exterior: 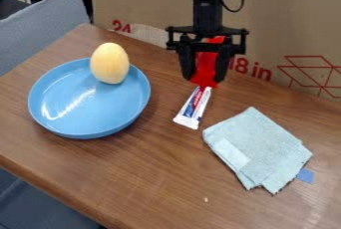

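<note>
The black gripper (204,66) hangs at the upper middle, shut on a red object (205,72) that is partly hidden by the fingers. Just below it a white, red and blue toothpaste tube (194,108) lies on the wooden table, its far end behind the red object. A blue plate (75,114) is at the left, with a yellow egg-shaped object (110,64) on its back right part. A folded pale blue cloth (260,145) lies to the right of the tube.
A cardboard panel (290,34) stands along the back of the table. The front middle of the table (160,183) is clear. A grey padded edge borders the table at upper left.
</note>
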